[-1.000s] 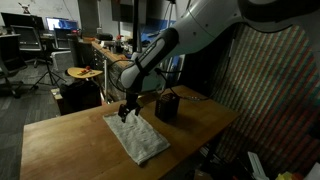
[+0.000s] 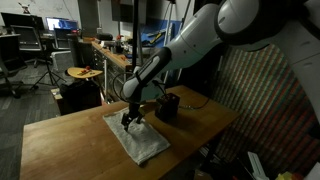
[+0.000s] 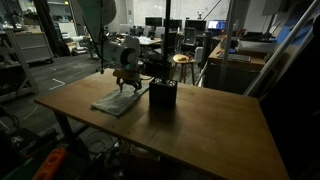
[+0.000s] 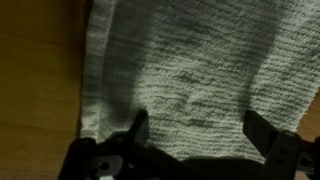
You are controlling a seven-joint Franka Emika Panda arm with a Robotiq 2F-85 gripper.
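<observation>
A pale grey towel [image 2: 140,140] lies spread on the wooden table, with a slight ripple in its surface. My gripper [image 2: 130,120] is low over the towel's upper part in exterior view 1. The wrist view shows the gripper open above the ribbed cloth [image 4: 190,75], one dark finger at each side and nothing clearly pinched between them. Whether the fingertips touch the cloth cannot be told. In exterior view 2 the towel [image 3: 113,103] sits below the gripper, left of a black box.
The black box [image 3: 162,94] stands on the table close beside the towel; exterior view 1 also shows the box [image 2: 167,106]. Bare tabletop [image 3: 215,120] stretches away on the box's far side from the towel. Chairs and desks stand beyond the table.
My arm has come down and a little toward the camera in exterior view 1, bringing the gripper lower over the towel. The towel and box look unmoved.
</observation>
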